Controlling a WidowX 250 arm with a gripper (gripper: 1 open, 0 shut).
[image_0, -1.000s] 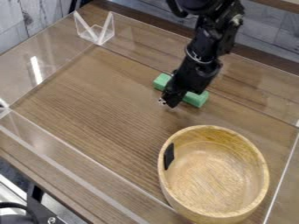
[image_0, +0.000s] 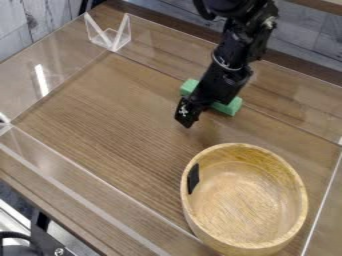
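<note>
A green block (image_0: 223, 103) lies on the wooden surface at the upper middle. My black gripper (image_0: 201, 106) is low over it, open, with its fingers at the block's left part; the arm reaches down from the top and partly hides the block. Whether the fingers touch it cannot be told.
A large beige round bin (image_0: 247, 215) stands at the lower right with a dark mark on its left rim. A clear plastic holder (image_0: 110, 35) is at the upper left. The left and middle of the wooden surface (image_0: 100, 130) are bare.
My gripper has shifted slightly left and up over the block. The block looks little changed, with more of its left end covered or shifted.
</note>
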